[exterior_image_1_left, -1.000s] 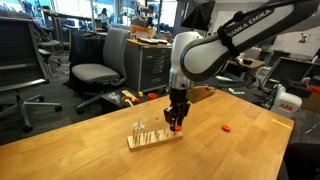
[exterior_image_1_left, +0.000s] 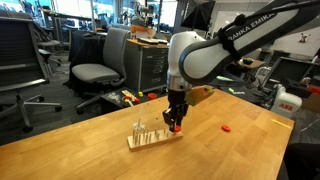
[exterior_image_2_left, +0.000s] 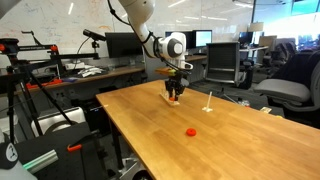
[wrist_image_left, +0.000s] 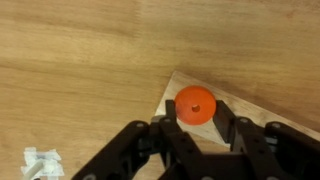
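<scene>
An orange-red round piece (wrist_image_left: 195, 105) sits between the fingertips of my gripper, which is shut on it. In exterior view 1 the gripper (exterior_image_1_left: 172, 118) points down at the right end of a pale wooden block with pegs (exterior_image_1_left: 147, 138), and the red piece (exterior_image_1_left: 178, 128) shows by its fingers. From the wrist view, the piece is over one end of the wooden block (wrist_image_left: 178, 84); whether it touches the block or a peg cannot be told.
Another red piece (exterior_image_1_left: 226, 128) lies on the table right of the arm. Small coloured items (exterior_image_1_left: 130, 98) are near the table's back edge. A white object (wrist_image_left: 42, 163) lies at the wrist view's lower left. The wooden table (exterior_image_1_left: 70, 150) is largely clear.
Hardly anything differs: the arm stays over the block's right end with the red piece between its fingers.
</scene>
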